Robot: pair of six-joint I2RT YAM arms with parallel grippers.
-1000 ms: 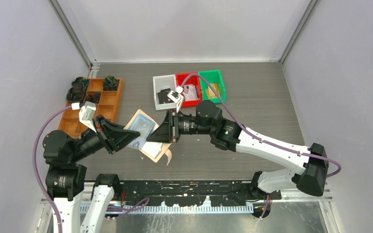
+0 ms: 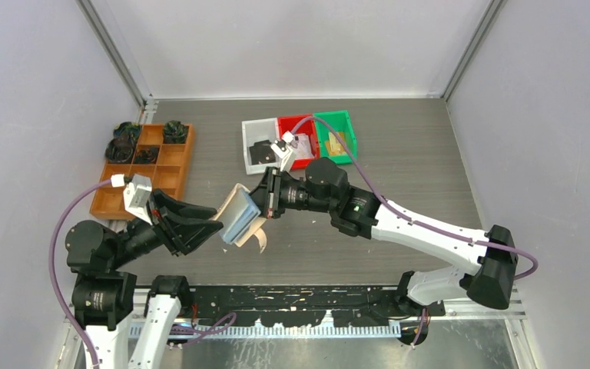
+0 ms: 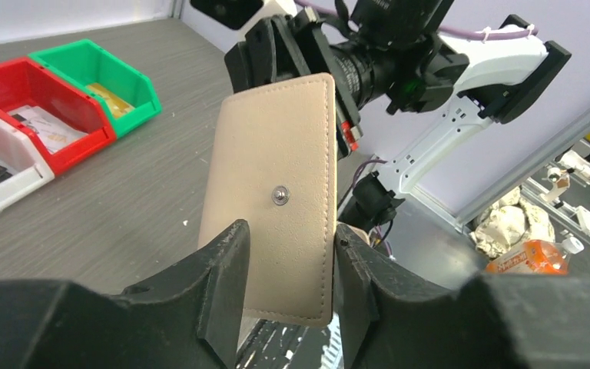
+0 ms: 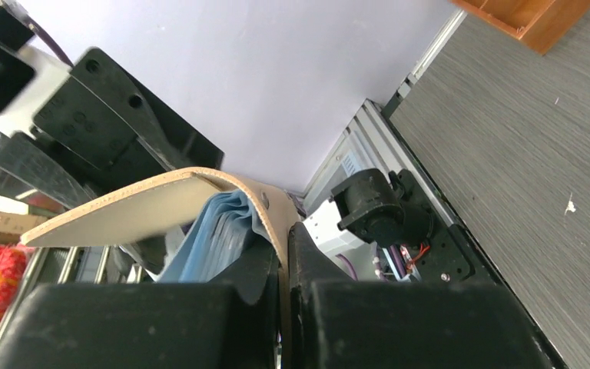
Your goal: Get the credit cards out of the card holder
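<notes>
The beige card holder (image 2: 241, 217) is held in the air between the two arms, with blue plastic sleeves (image 4: 215, 238) inside; whether cards are in them I cannot tell. My right gripper is shut on the holder. My left gripper is part open at the holder's flap with its snap button (image 3: 280, 195); whether its fingers touch the leather is unclear.
An orange compartment tray (image 2: 169, 173) with dark bundles stands at the back left. White (image 2: 247, 157), red (image 2: 296, 164) and green (image 2: 347, 123) bins sit at the back centre. The table (image 2: 323, 254) in front is clear.
The holder has turned more edge-on to the top view since a second ago. My left gripper has shifted slightly.
</notes>
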